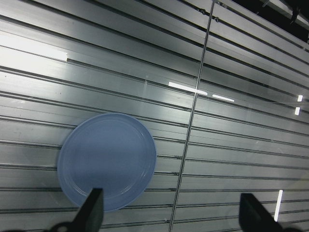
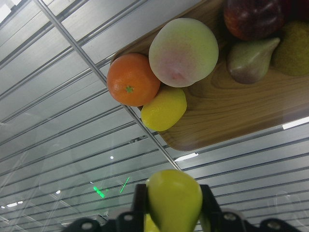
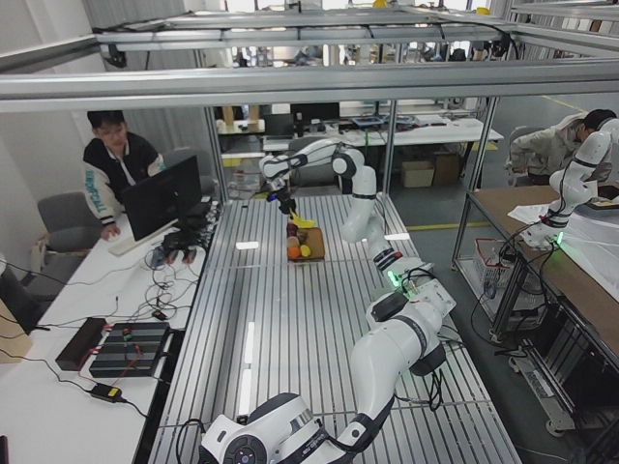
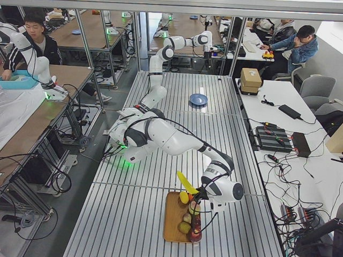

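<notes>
My right gripper is shut on a yellow banana [image 4: 185,182], seen end-on at the bottom of the right wrist view, above a wooden tray [image 2: 231,111]. The tray holds an orange [image 2: 130,82], a peach [image 2: 183,50], a lemon [image 2: 164,111], a dark red apple [image 2: 251,17] and pears [image 2: 251,60]. My left gripper stands open over the metal table, its blurred fingertips at the bottom of the left wrist view. A blue plate [image 1: 107,159] lies below it, slightly left, with nothing on it.
The slatted table [image 3: 290,329] is mostly clear between tray and plate. A side desk [image 4: 270,107] with a monitor, cables and boxes runs along one side, where a person sits. Aluminium frame bars [image 3: 309,82] cross overhead.
</notes>
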